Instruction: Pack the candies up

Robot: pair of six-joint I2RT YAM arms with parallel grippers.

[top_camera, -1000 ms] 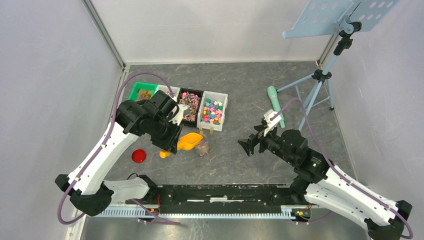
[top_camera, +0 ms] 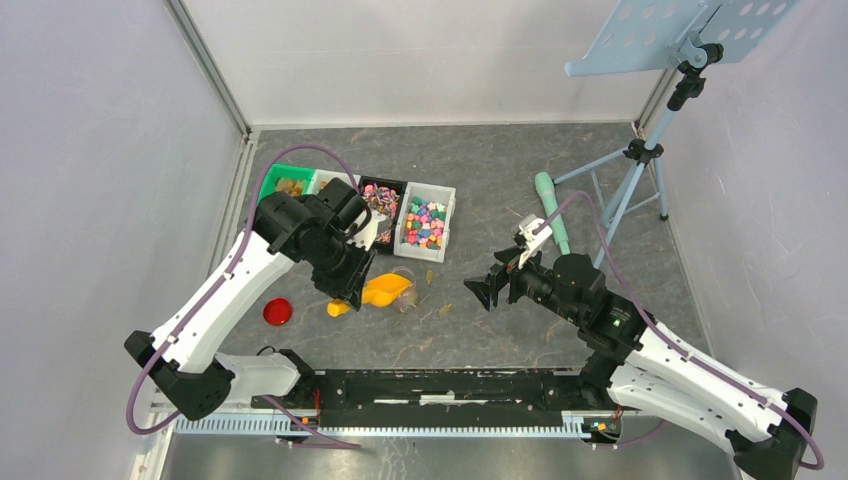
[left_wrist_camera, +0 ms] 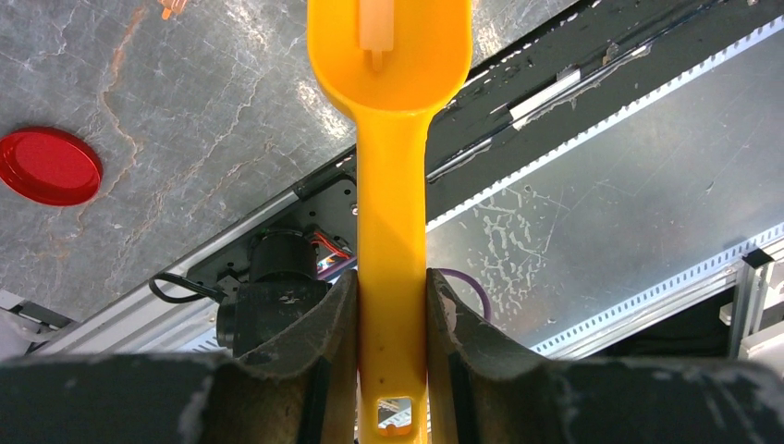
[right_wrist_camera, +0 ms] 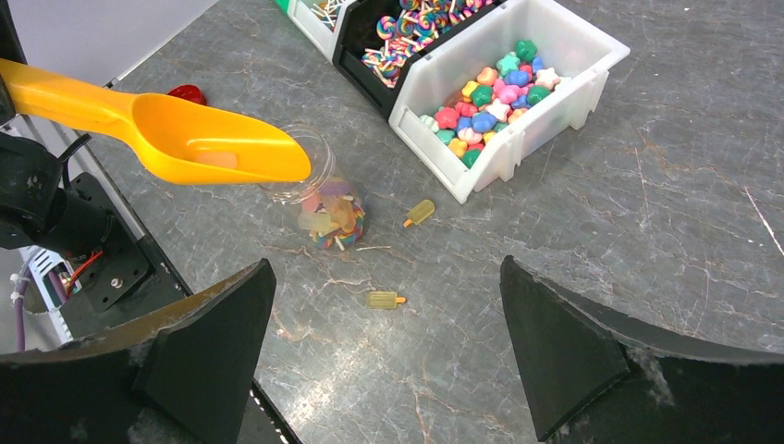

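Observation:
My left gripper is shut on the handle of a yellow scoop (right_wrist_camera: 213, 139). One pale orange popsicle-shaped candy (left_wrist_camera: 376, 26) lies in the scoop's bowl. The scoop's lip overlaps the mouth of a clear jar (right_wrist_camera: 319, 190) in the right wrist view; whether they touch I cannot tell. Mixed candies fill the jar's lower part. Two yellowish popsicle candies lie loose on the table, one (right_wrist_camera: 420, 213) near the white bin and another (right_wrist_camera: 383, 300) closer to the front. Open and empty, my right gripper (top_camera: 488, 290) hovers right of the jar.
Behind the jar stand a white bin (top_camera: 452, 212) of colourful star-like candies, a black bin (top_camera: 398, 186) of lollipops, another white bin and a green bin (top_camera: 273, 176). A red lid (top_camera: 278, 311) lies at left. A green cylinder (top_camera: 550, 205) and tripod stand at right.
The two loose candies, earlier seen between jar and bins, now lie right of the jar. The scoop and left arm have shifted slightly right. My right gripper has edged left.

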